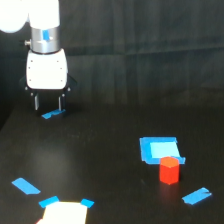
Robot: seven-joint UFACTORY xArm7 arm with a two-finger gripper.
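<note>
A white-bodied gripper [48, 103] hangs at the upper left, pointing down. Its two dark fingers [36, 102] stand apart, and I see nothing between them. To the right and nearer the camera, a small red block [169, 170] with an angular outline sits on the dark table. Just behind it lies a pale patch [163, 149] bordered with blue tape, and the block overlaps its near edge in this view. Whether they touch, I cannot tell. A wide gap separates the gripper from the block.
Another pale patch [65, 213] with blue tape at its corners is partly cut off by the bottom edge. Loose blue strips lie at the left [26, 186] and lower right [197, 196]. A further blue strip [53, 114] appears below the gripper. The table's middle is clear.
</note>
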